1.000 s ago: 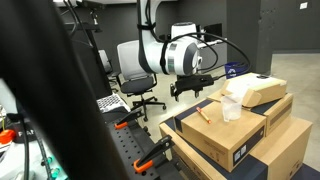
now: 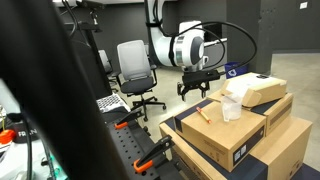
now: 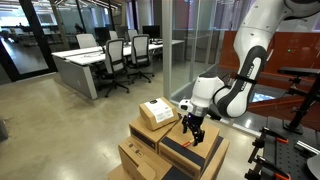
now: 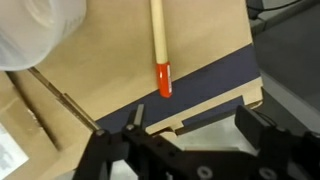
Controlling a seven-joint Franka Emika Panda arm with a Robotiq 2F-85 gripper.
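A thin, light-wood-coloured stick like a marker (image 4: pixel 159 42), with a red end, lies on top of a cardboard box (image 2: pixel 232 134). Next to it stands a whitish translucent cup (image 2: pixel 232 106), partly cut off at the wrist view's upper left. My gripper (image 2: pixel 203 76) hangs above the box. In the wrist view, the two dark fingers of my gripper are spread wide, with nothing held between them. The stick's red end points toward this gap, and the fingers are apart from it.
Dark tape (image 4: pixel 190 82) runs along the box edge. Another taped box (image 2: pixel 258 90) sits behind the cup, and more cardboard boxes (image 2: pixel 283 140) stand around and below. Office chairs (image 2: pixel 135 62) are farther back, over open floor.
Over the last second the white arm has shifted somewhat to the right in exterior view 1. The stick, cup and boxes have stayed where they were.
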